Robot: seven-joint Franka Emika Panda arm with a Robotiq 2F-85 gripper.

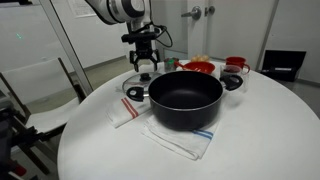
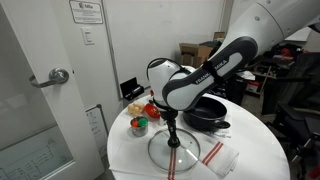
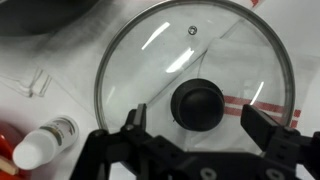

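Note:
A clear glass lid (image 3: 135, 65) with a dark round knob (image 3: 198, 105) lies on the white table, partly over a red-striped cloth. My gripper is open above it; from the wrist, the knob appears between the two fingers and slightly ahead of them. In the second exterior view, the gripper (image 2: 172, 130) hangs just over the knob (image 2: 173, 142). Behind the black pot (image 1: 186, 92), the first exterior view shows the lid (image 1: 132, 87) and the lowered gripper (image 1: 145, 64). No contact between fingers and knob is visible.
The two-handled pot stands on a blue-striped cloth (image 1: 180, 139). Beyond it are a red bowl (image 1: 199, 67), a red mug (image 1: 237, 63) and a clear cup. A white-capped bottle (image 3: 42, 145) lies near the lid. The table's front and right side are bare.

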